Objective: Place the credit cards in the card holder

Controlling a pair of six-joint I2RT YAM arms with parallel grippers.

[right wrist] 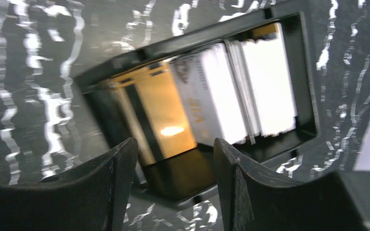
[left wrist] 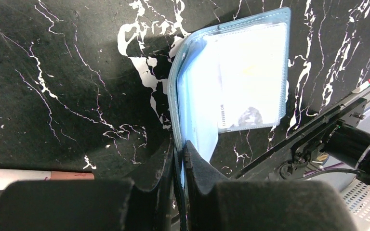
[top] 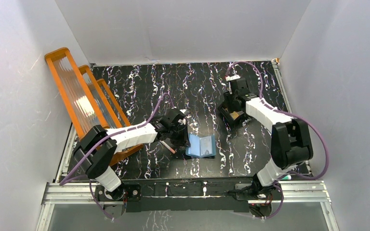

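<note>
The blue card holder lies open on the table, a white card in its clear right sleeve. My left gripper is shut on the holder's left edge. My right gripper is open above a black box on the right of the table. The box holds upright cards: a gold card and several white cards, blurred in the right wrist view. Nothing shows between the right fingers.
An orange wooden rack stands along the left side. A pinkish marker lies left of the holder. The back middle of the table is clear; walls enclose the sides and back.
</note>
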